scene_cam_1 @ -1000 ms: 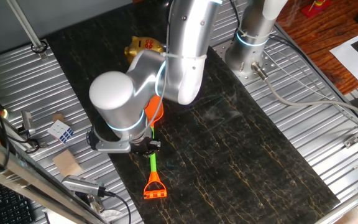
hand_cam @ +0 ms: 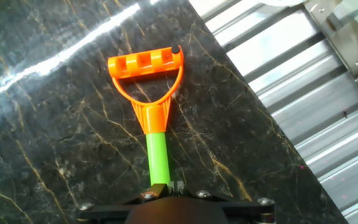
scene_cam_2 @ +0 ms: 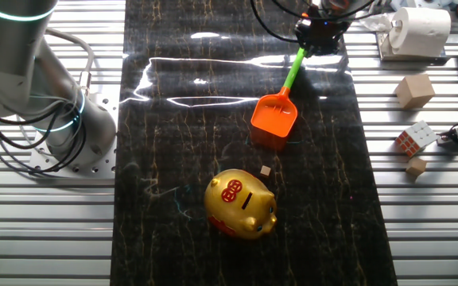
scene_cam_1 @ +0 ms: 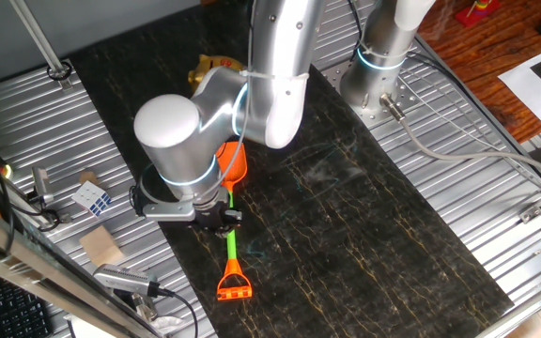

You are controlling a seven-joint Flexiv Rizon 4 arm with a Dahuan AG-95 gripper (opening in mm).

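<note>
A toy shovel with an orange scoop, a green shaft and an orange D-shaped handle lies on the dark marbled tabletop. My gripper is over the shaft, between scoop and handle. In the wrist view the green shaft runs up to the gripper's dark front and disappears behind it. The frames do not show whether the fingers are apart, together or around the shaft. Seen from exterior view 1, the gripper covers the middle of the shaft, and the arm hides part of the scoop.
A gold piggy bank stands beyond the scoop, with a tiny wooden cube between them. Off the dark top, on the ribbed metal, are a puzzle cube and a wooden block. Much of the dark surface is bare.
The arm's wrist has shifted slightly, upward in exterior view 1, and the forearm now covers more of the piggy bank. The shovel's handle shows no movement.
</note>
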